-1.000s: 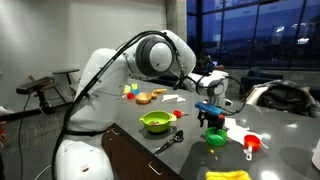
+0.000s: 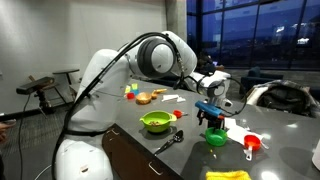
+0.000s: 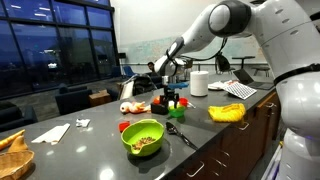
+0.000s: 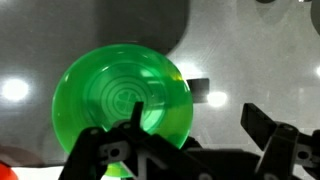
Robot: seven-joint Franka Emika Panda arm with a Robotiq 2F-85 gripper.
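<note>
A small green bowl point(image 4: 95, 95) fills the left half of the wrist view; in exterior view 1 the same bowl point(image 2: 216, 140) sits on the dark table. My gripper is open. Its left finger point(image 4: 128, 140) overlaps the bowl's inside, while the right finger point(image 4: 268, 132) shows beyond the bowl's right rim over bare table. Nothing is gripped. From exterior view 1, the gripper point(image 2: 212, 120) appears just above the bowl; whether it touches the rim cannot be made out.
A larger light green bowl point(image 3: 145, 135) holds something. Near it lies a black utensil point(image 2: 167, 145). A red cup point(image 2: 251, 143) and a yellow cloth point(image 2: 228, 175) lie near the small bowl. Farther off are a wooden basket point(image 3: 14, 160) and white papers point(image 3: 52, 133). Bare table separates several items.
</note>
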